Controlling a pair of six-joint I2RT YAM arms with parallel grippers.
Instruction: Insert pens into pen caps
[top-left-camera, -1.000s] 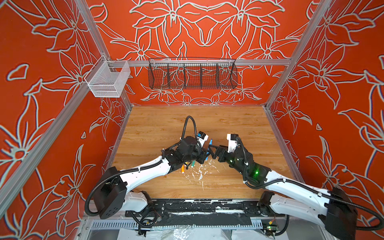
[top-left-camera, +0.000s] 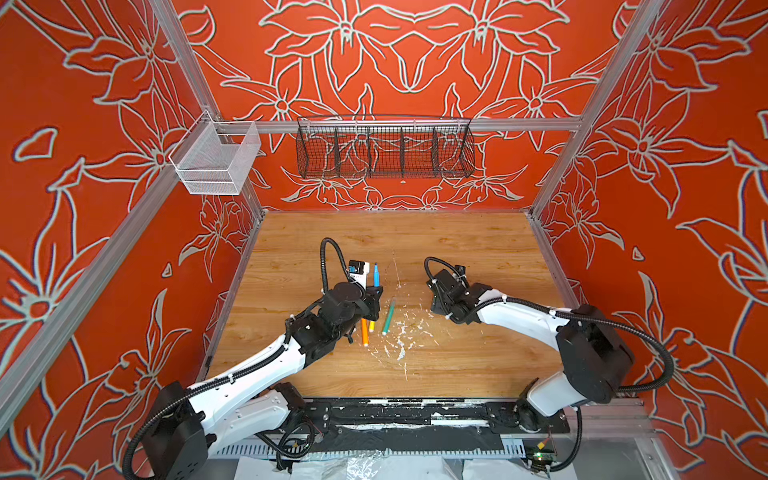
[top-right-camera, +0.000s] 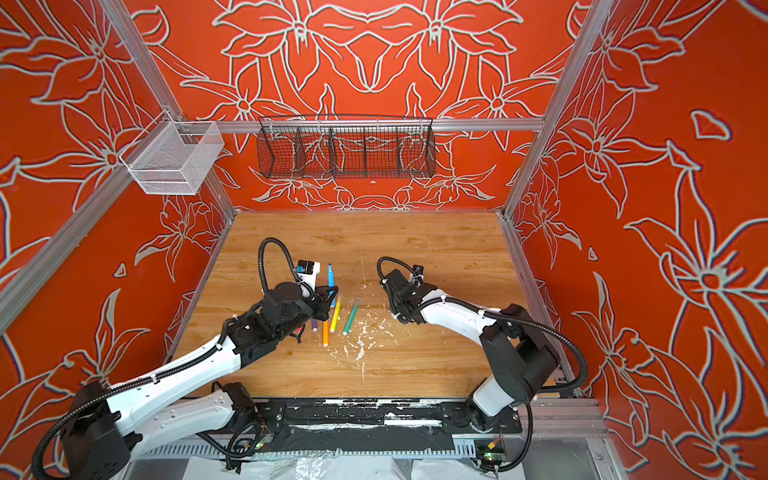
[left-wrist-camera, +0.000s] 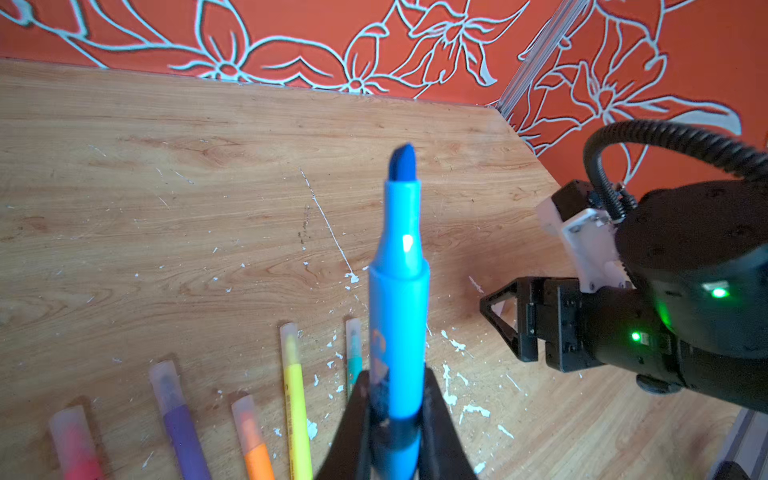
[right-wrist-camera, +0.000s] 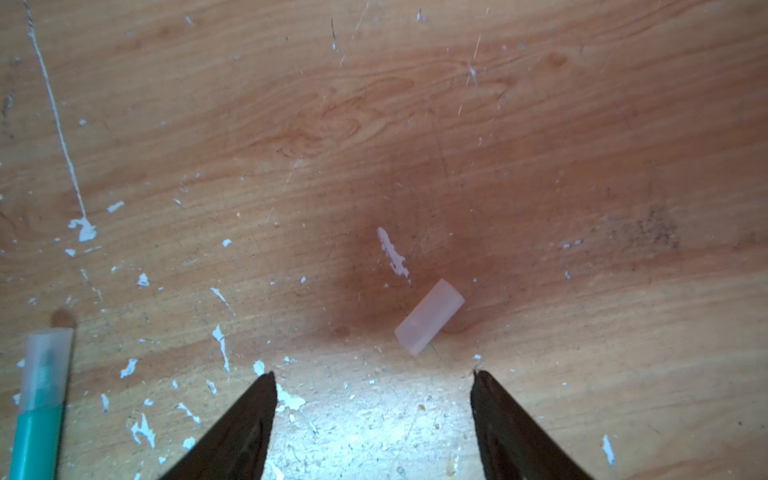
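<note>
My left gripper is shut on a blue pen, held upright with its dark blue tip bare, above several pens at the left middle of the table. My right gripper hangs part open, fingers apart, over a small translucent cap lying on the table, with nothing between the fingers. A teal pen with a clear cap lies to its left. Yellow, purple, orange and red pens with clear caps lie in a row in the left wrist view.
The wooden table is clear toward the back and the right, with white scuffs in the middle. A black wire basket hangs on the back wall, a white one at upper left.
My left gripper has moved left with the blue pen. My right gripper has left it, moving back and down toward the table, its arm now bent.
</note>
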